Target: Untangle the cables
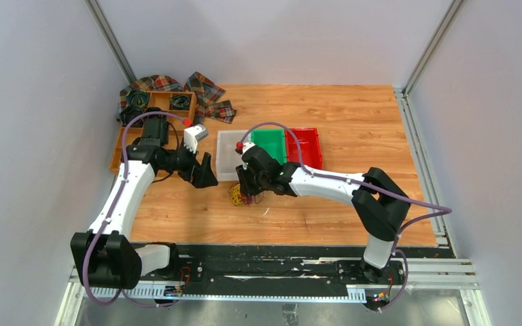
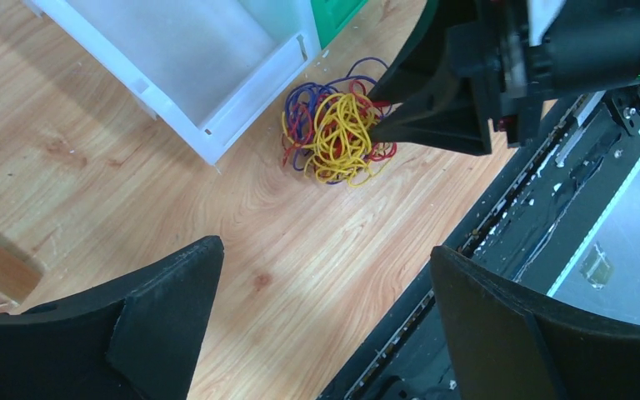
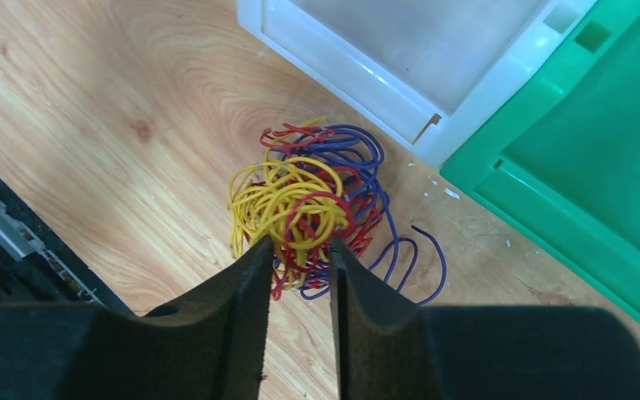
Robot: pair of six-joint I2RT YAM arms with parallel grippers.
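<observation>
A tangled heap of yellow, red and blue cables (image 3: 292,200) lies on the wooden table in front of the white bin. My right gripper is down on the heap's near side, its two fingertips fairly close, with red and yellow strands at them; whether any are held cannot be told. My left gripper hangs over the table left of the heap, open wide with nothing between its fingers. In the left wrist view the right gripper hides part of the heap.
Behind the heap stand white (image 1: 232,155), green (image 1: 267,142) and red (image 1: 302,147) bins. Wooden boxes (image 1: 171,98) with dark coils and plaid cloth sit back left. The table's front and right are clear.
</observation>
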